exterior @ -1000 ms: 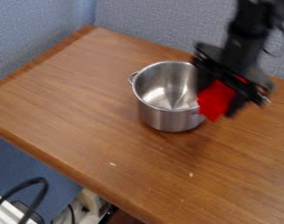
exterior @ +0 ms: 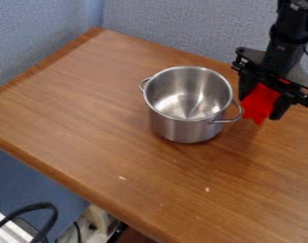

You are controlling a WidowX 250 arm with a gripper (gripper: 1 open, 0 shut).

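A stainless steel pot (exterior: pixel 182 119) with two side handles stands upright on the wooden table (exterior: pixel 86 123). My black gripper (exterior: pixel 263 95) is at the right, beside the pot's right handle, shut on a red object (exterior: pixel 258 106). The red object's shape is partly hidden by the fingers.
Padded blue-grey walls border the table at the back and upper left. Black cables (exterior: pixel 36 209) lie off the table at the lower left. The table's left and front areas are clear.
My gripper has moved right with the red object, from over the pot's right side to beside it. The pot looks unmoved.
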